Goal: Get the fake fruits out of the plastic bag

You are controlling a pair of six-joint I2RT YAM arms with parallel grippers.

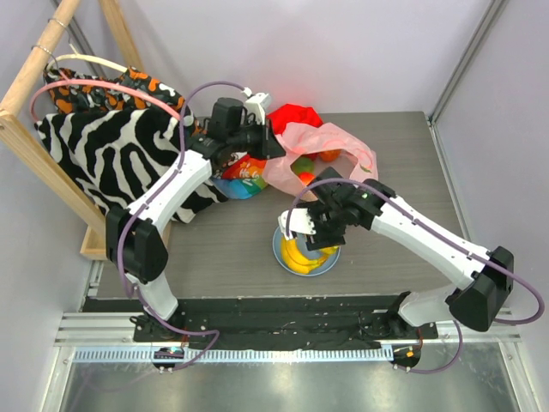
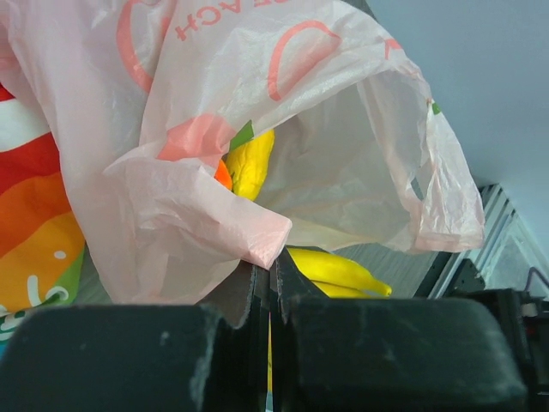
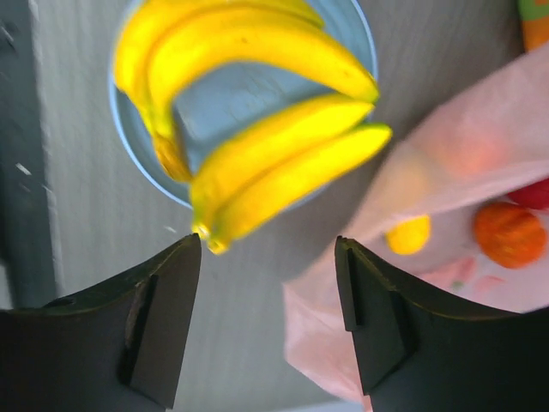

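Observation:
My left gripper is shut on the edge of the pink plastic bag, holding it up. Inside the bag show a yellow fruit, an orange fruit and a red one. My right gripper stands open over the blue plate, which holds yellow bananas; nothing is held between its fingers. In the top view the plate's middle is partly hidden by the right gripper.
Colourful bags and hanging patterned bags crowd the left and back. The grey tabletop is clear to the right and at the front left.

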